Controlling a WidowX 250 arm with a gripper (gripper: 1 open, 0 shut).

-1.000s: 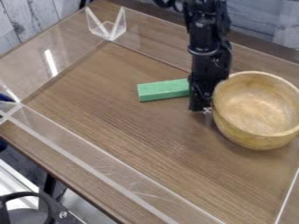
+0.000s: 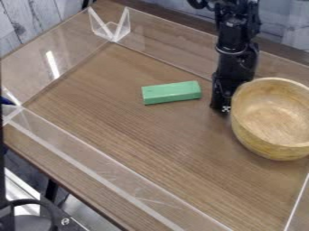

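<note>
A wooden bowl (image 2: 273, 122) sits at the right side of the table. The black gripper (image 2: 225, 106) is low against the bowl's left edge, its fingertips partly hidden there; it looks shut, with nothing visible between its fingers. A green block (image 2: 171, 92) lies on the table to the left of the gripper, apart from it.
The wooden table (image 2: 121, 153) is mostly clear on the left and in front. A clear plastic piece (image 2: 110, 27) stands at the back left. Dark objects and cables (image 2: 27, 217) are at the lower left, off the table's edge.
The gripper and bowl have shifted right over the last second, and the arm has moved right, away from the green block. The block looks nearly unmoved.
</note>
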